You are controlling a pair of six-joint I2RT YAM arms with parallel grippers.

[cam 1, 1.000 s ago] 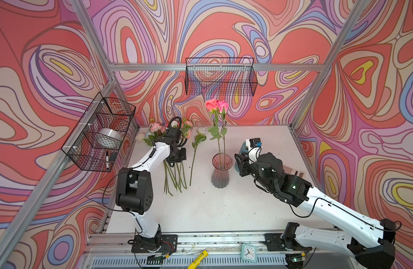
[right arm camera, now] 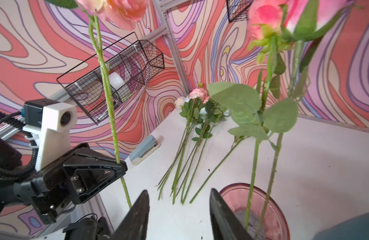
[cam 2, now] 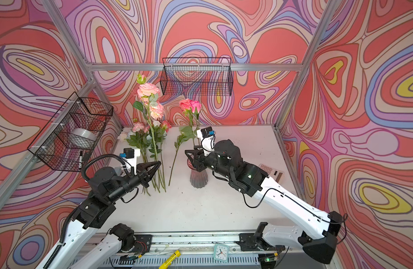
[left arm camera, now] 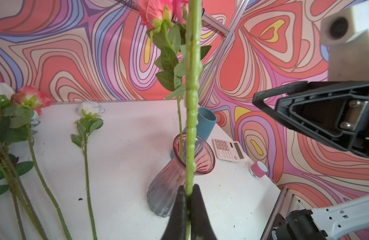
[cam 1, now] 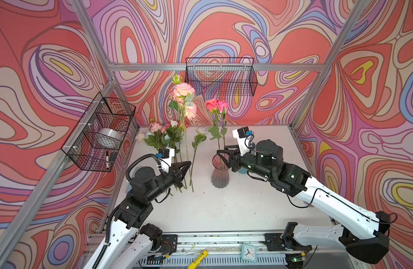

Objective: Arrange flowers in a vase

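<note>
My left gripper (cam 1: 186,165) is shut on the green stem (left arm camera: 191,120) of a tall pale-pink rose (cam 1: 184,89), held upright left of the vase. The smoky ribbed glass vase (cam 1: 219,178) holds two pink roses (cam 1: 211,105) standing upright. My right gripper (cam 1: 223,153) is open above the vase mouth, facing left; in the right wrist view its two fingertips are apart with nothing between them. More flowers (right arm camera: 198,93) lie on the table to the left, with a single white rose (left arm camera: 90,108) lying apart from the pile.
A blue cup (left arm camera: 205,122) stands behind the vase, with a pink calculator (left arm camera: 228,150) and a small pink object (left arm camera: 258,169) to its right. A stapler (right arm camera: 142,151) lies at the left. Wire baskets (cam 1: 220,78) hang on the back and left frames. The front of the table is clear.
My left gripper has risen from the flower pile, turning toward the right with the tall pale-pink rose lifted upright. My right gripper has moved leftward, over the vase.
</note>
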